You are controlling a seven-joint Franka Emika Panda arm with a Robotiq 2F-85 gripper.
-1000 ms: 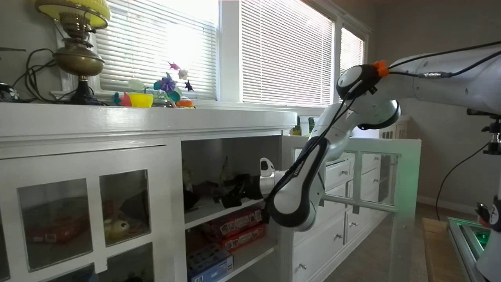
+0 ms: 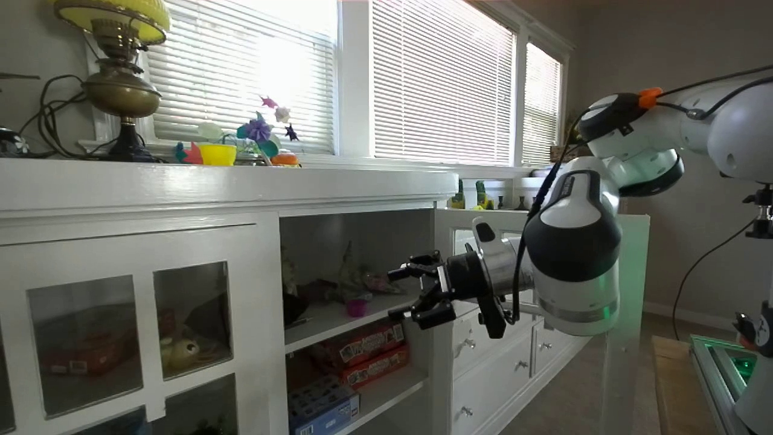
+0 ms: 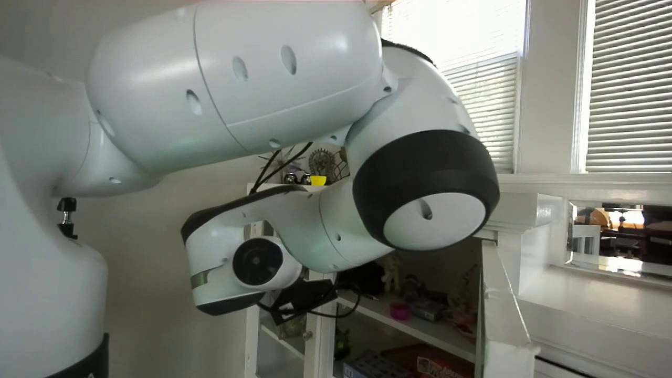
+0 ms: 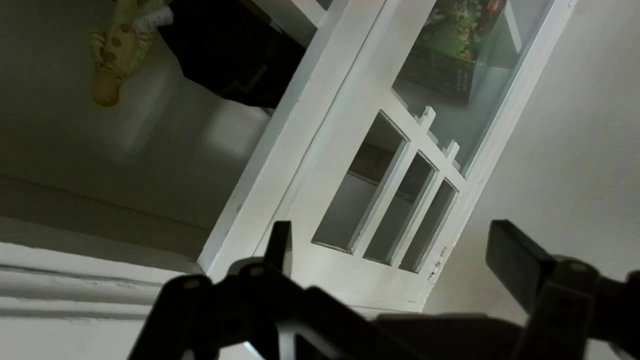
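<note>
My gripper (image 2: 402, 295) is open in front of the open white cabinet, its fingers pointing left in exterior view 1. Nothing is between the fingers in the wrist view. Inside the cabinet, a pink cup (image 2: 356, 307) sits on the upper shelf (image 2: 326, 327); in exterior view 2 the cup (image 3: 399, 311) shows among dim figures and small items. The wrist view looks toward a glass-paned cabinet door (image 4: 336, 198) and the dark interior, where a yellowish figure (image 4: 114, 51) and a black object (image 4: 231, 57) appear. The arm hides my gripper in exterior view 2.
The open cabinet door (image 2: 628, 290) stands out to the right of the opening, close to the arm. Red boxes (image 2: 369, 348) and a blue box (image 2: 323, 409) lie on the lower shelf. On the counter are a brass lamp (image 2: 122, 94) and a yellow cup (image 2: 217, 153).
My gripper has drawn back out of the cabinet, to the right in exterior view 1, and the wrist has turned. The pink cup, hidden before, is now visible on the shelf.
</note>
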